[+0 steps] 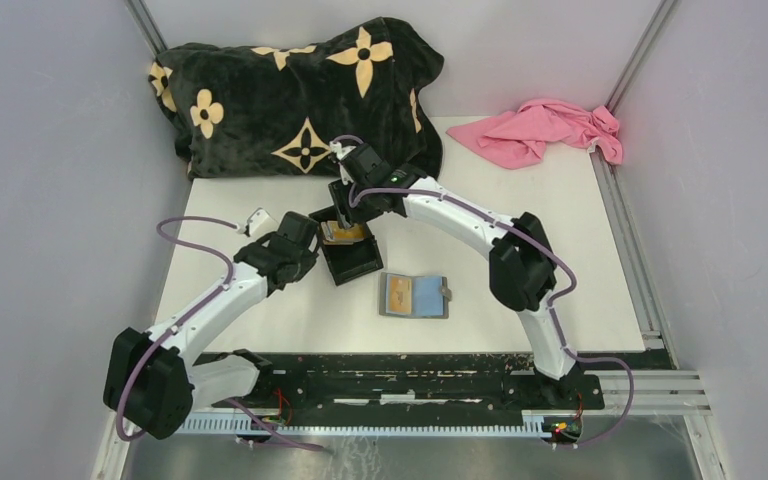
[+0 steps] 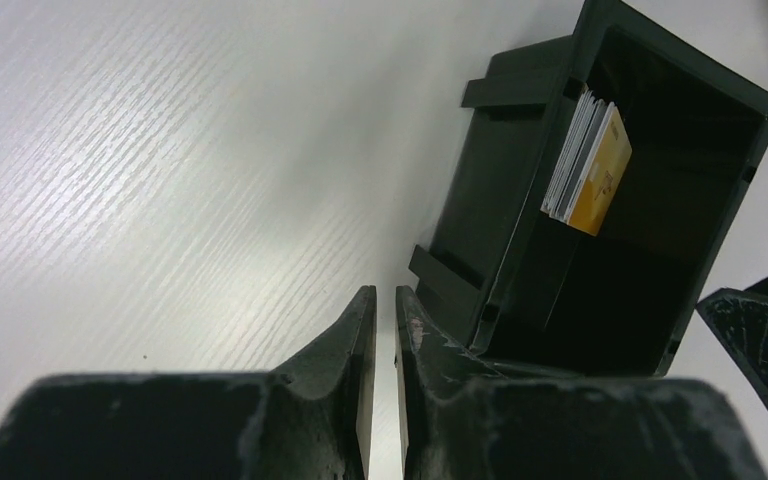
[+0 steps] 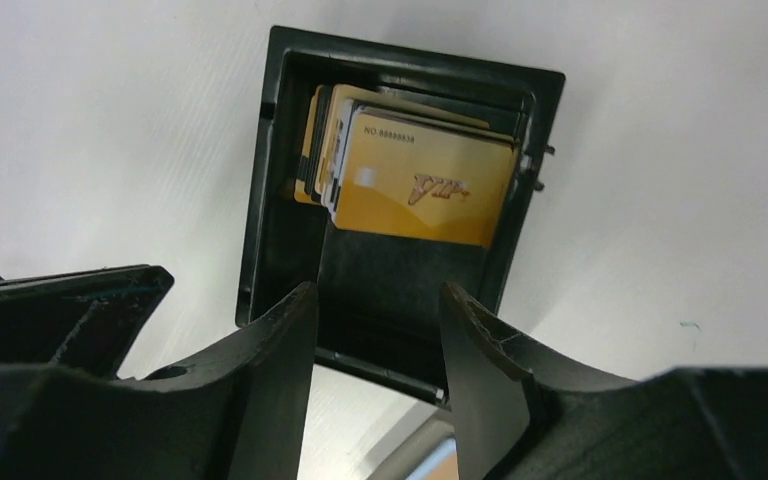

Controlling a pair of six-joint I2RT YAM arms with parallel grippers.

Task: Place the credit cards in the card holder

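Observation:
A black box [image 1: 353, 262] holds a stack of gold credit cards [image 3: 422, 182] at its back end. The right gripper hangs over it, fingers apart and empty. The left gripper is just left of the box, its fingertips separated by a narrow gap with nothing between. A card holder [image 1: 413, 296] with a gold and a blue side lies front-right of the box; only a corner shows in the right wrist view.
A dark patterned cushion [image 1: 240, 110] fills the back left, and a pink cloth [image 1: 540, 130] lies at the back right. The white table [image 1: 540, 205] is clear at the right.

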